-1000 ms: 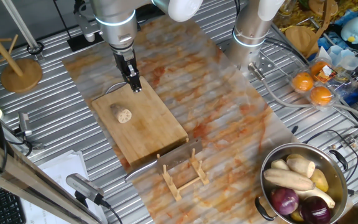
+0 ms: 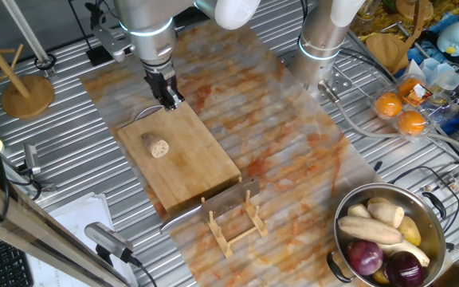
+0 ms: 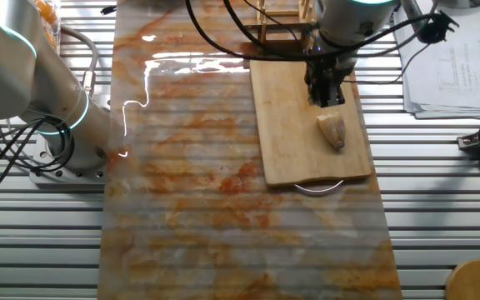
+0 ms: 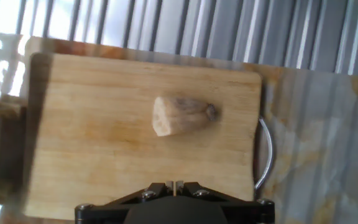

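A cut piece of lotus root or similar pale root vegetable (image 2: pixel 155 145) lies on the wooden cutting board (image 2: pixel 190 159). The wrist view shows the piece (image 4: pixel 182 116) on its side, its pale cut face to the left and its dark tapered end to the right. Above the board's end near the wire handle hangs my gripper (image 2: pixel 172 104), apart from the vegetable. At the bottom of the wrist view the gripper's tips (image 4: pixel 174 188) meet closely, with nothing visible held between them. In exterior view 2 the gripper (image 3: pixel 327 102) appears just behind the piece (image 3: pixel 332 131).
A large knife (image 2: pixel 221 201) rests in a wooden rack (image 2: pixel 237 231) at the board's other end. A steel pot (image 2: pixel 347 259) holding red onions and pale roots stands at the lower right. The marbled mat (image 2: pixel 293 159) between board and pot is clear.
In exterior view 1 my gripper has shifted slightly up and left in the picture, and its wrist has turned a little. The vegetable, board, knife and pot have stayed put.
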